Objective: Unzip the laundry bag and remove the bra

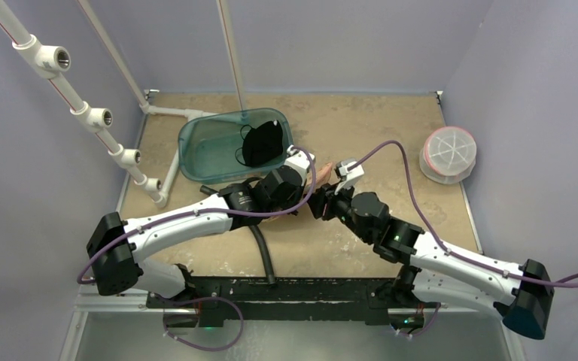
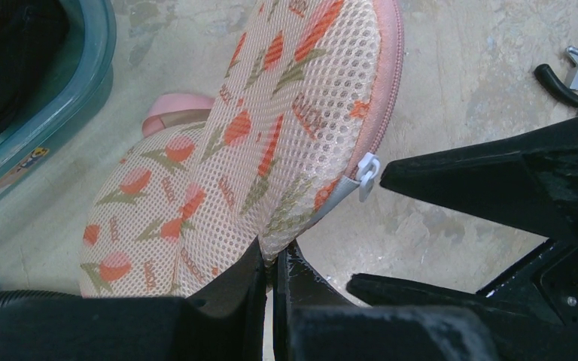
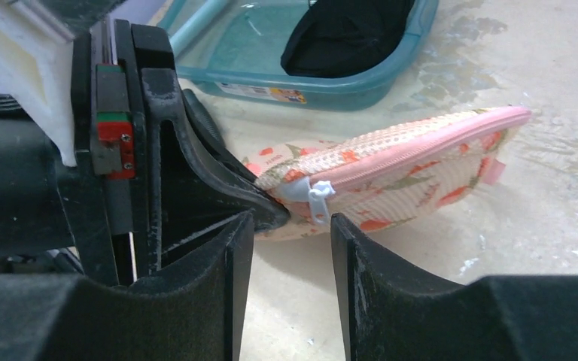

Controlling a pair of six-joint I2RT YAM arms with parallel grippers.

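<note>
The floral mesh laundry bag with pink zipper edge is pinched by my left gripper, which is shut on it near the zipper end. The white zipper pull hangs at that end, just beside the left fingers. My right gripper is part open, its fingertips either side of and just short of the pull, nothing seen between them. The bra is not visible inside the bag.
A teal bin holding a black item stands behind the bag. A black hose lies at the front. A round mesh container is at the right.
</note>
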